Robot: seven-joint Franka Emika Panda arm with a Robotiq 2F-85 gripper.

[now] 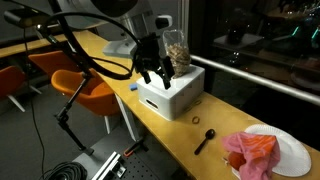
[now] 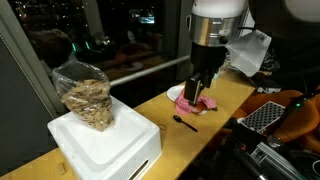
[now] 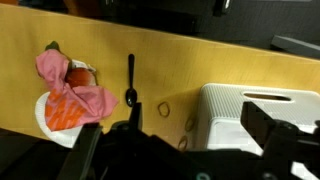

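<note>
My gripper (image 1: 155, 79) hangs in the air near the white box, its two black fingertips (image 1: 165, 80) spread apart. In the wrist view the black fingers (image 3: 92, 140) stand wide apart, with nothing held between them. On the table lies a black spoon (image 3: 131, 82). A pink cloth (image 1: 259, 151) is bunched partly over a white plate (image 1: 292, 155). Beside the cloth shows a small red-orange round object (image 1: 236, 159). A clear bag of brown pieces (image 2: 88, 100) stands on the white box (image 2: 105, 153).
Small brown rings (image 3: 164, 109) lie between the spoon and the box. Bare wooden table (image 1: 222, 118) surrounds the spoon. A metal rail (image 1: 260, 78) runs along the window side; orange chairs (image 1: 98, 102) stand off the table.
</note>
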